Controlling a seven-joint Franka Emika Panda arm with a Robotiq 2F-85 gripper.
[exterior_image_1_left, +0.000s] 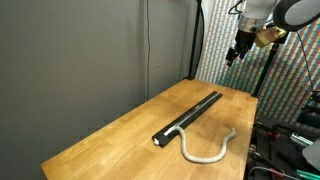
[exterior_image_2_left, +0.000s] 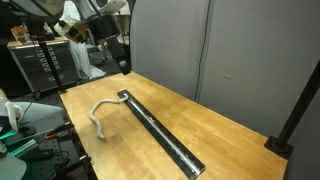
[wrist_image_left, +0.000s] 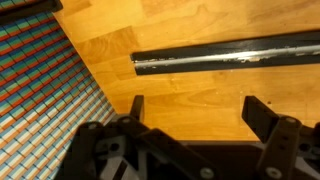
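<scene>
A long black channel (exterior_image_1_left: 187, 119) lies on the wooden table, with a pale strip along it. One end of a white flexible hose (exterior_image_1_left: 205, 158) rests at the channel, and the rest curves over the wood beside it. In exterior view 2 the same hose (exterior_image_2_left: 97, 115) bends toward the table's near left edge. My gripper is open and empty, high above the table. From the wrist, the channel (wrist_image_left: 230, 55) runs across the picture beyond the fingertips, near one of its ends; the hose is out of that view.
The wooden table (exterior_image_1_left: 100, 150) is bare over a wide area away from the channel. A grey partition (exterior_image_1_left: 90, 70) stands along its back. Off one table edge, a striped surface (wrist_image_left: 40, 90) shows in the wrist view. A dark post (exterior_image_2_left: 290, 110) stands at the far right.
</scene>
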